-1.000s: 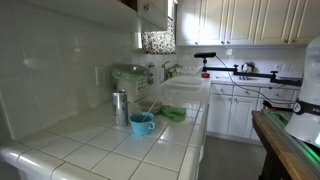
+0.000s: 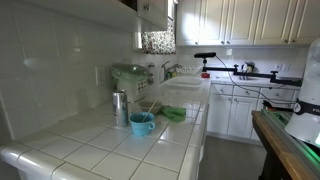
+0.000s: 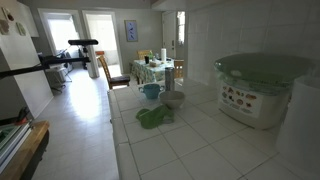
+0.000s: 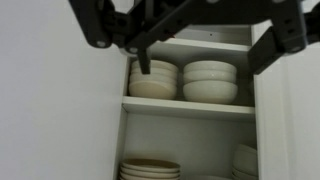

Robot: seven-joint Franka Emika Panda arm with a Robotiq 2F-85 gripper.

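In the wrist view, my gripper stands open, its dark fingers wide apart at the upper left and upper right. Beyond them is an open cabinet. Two stacks of bowls sit side by side on its shelf [image 4: 185, 108]: a cream left stack [image 4: 150, 88] and a white right stack [image 4: 210, 90]. Nothing shows held between the fingers. On the tiled counter, a light blue cup [image 2: 142, 125] has a thin stick leaning in it. A silver canister [image 2: 121, 110] stands beside it, and a green cloth [image 2: 172, 114] lies farther back. Neither exterior view shows the gripper.
Stacked plates [image 4: 150, 167] rest below the cabinet shelf, with more dishes at lower right. A grey bowl [image 3: 173, 99] and a white bin [image 3: 248, 101] with a green top stand on the counter. The front tiles [image 2: 105, 160] are bare.
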